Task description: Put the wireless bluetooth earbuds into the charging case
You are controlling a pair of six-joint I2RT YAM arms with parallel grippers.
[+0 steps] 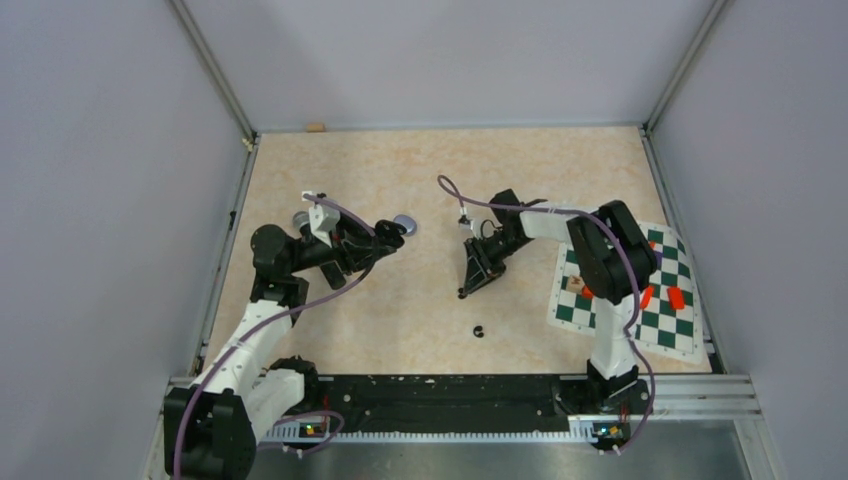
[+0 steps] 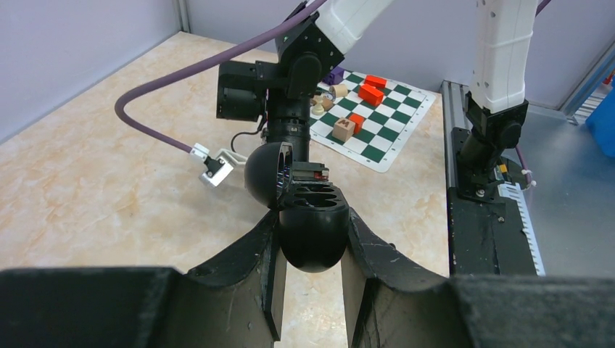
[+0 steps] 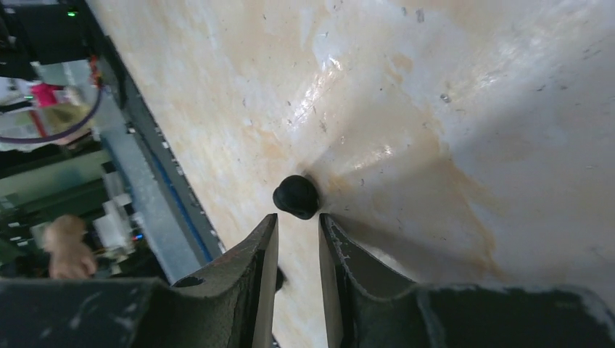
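Observation:
In the left wrist view the black charging case [image 2: 313, 232] has its round lid [image 2: 270, 174] raised, showing the slots inside. My left gripper [image 1: 376, 249] is shut on this case, above the table's left-centre. One black earbud [image 3: 296, 196] is just ahead of the fingertips of my right gripper, which is partly open with a narrow, empty gap. Whether a fingertip touches that bud is unclear. The second earbud [image 1: 478, 331] lies nearer the table's front edge; in the right wrist view it is partly hidden behind a finger [image 3: 262, 250].
A green-and-white checkered board [image 1: 655, 322] with red blocks lies at the right, under the right arm. A round grey-lilac object [image 1: 405, 224] stands behind the case. Bare table surrounds both earbuds.

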